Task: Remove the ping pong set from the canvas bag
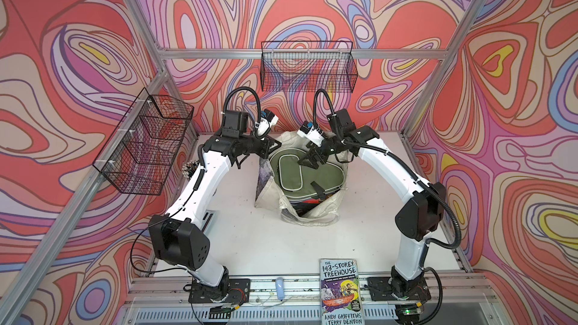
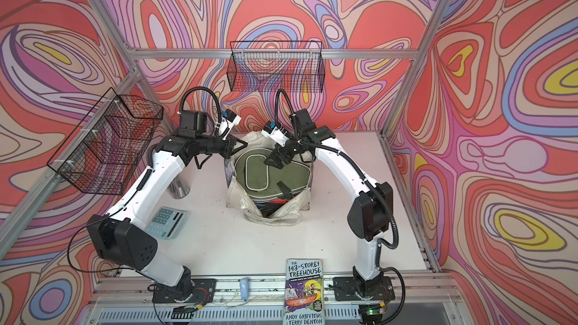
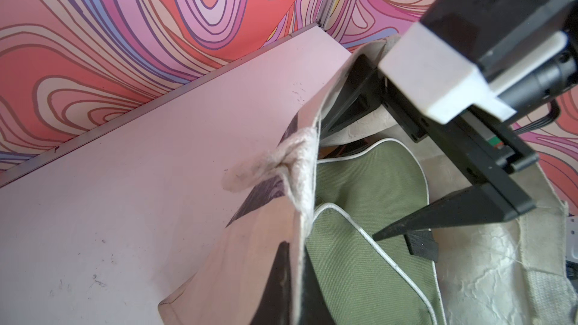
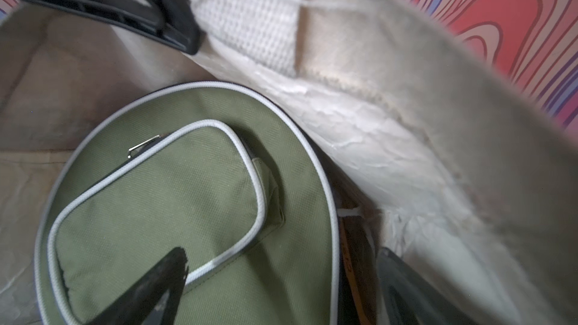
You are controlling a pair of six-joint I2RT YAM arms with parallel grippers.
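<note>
The ping pong set, a green zipped case (image 1: 325,175) with white piping, lies inside the open cream canvas bag (image 1: 313,219) at the middle of the table. At the bag's left rim my left gripper (image 1: 277,143) is shut, and in the left wrist view the thin canvas edge (image 3: 299,228) runs between its dark fingers. My right gripper (image 1: 309,162) is open inside the bag mouth, over the case. In the right wrist view its fingers (image 4: 153,289) stand wide apart on either side of the case's right edge, with the case's pocket (image 4: 162,204) below.
Dark and red items (image 2: 269,205) show at the bag's near side. A calculator (image 2: 165,222) and a metal cup (image 2: 178,188) stand on the left; a book (image 1: 340,292) lies at the front edge. Wire baskets (image 1: 308,69) hang behind and left. Table room is free right and in front.
</note>
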